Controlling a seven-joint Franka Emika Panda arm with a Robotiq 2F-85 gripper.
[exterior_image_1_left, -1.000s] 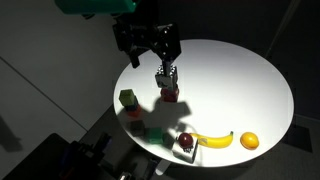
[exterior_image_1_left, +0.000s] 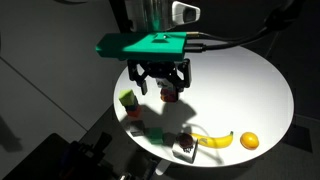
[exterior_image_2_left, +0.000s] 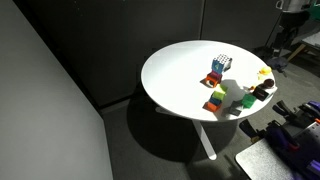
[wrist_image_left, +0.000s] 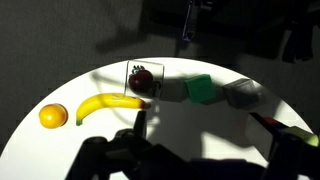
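Note:
My gripper (exterior_image_1_left: 164, 84) stands open over the white round table (exterior_image_1_left: 245, 85), its fingers apart with nothing between them. In the wrist view its dark fingers reach up from the bottom, with bare table between them. Behind the gripper in exterior view 1 is a red block (exterior_image_1_left: 169, 96); the patterned block above it is mostly hidden. Along the near edge are a banana (wrist_image_left: 108, 104), an orange (wrist_image_left: 53, 116), a light square block (wrist_image_left: 145, 78) with a dark red round thing (wrist_image_left: 141, 80) on it, and a green block (wrist_image_left: 200, 88).
A grey block (wrist_image_left: 240, 93) lies beside the green one. A yellow-green block (exterior_image_1_left: 127, 98) and a red block (exterior_image_1_left: 134, 114) are close together at the table's left edge. Much of the table (exterior_image_2_left: 170, 70) is bare in exterior view 2.
My gripper has moved down and slightly right in exterior view 1, now covering most of the patterned block. The objects on the table have not visibly moved.

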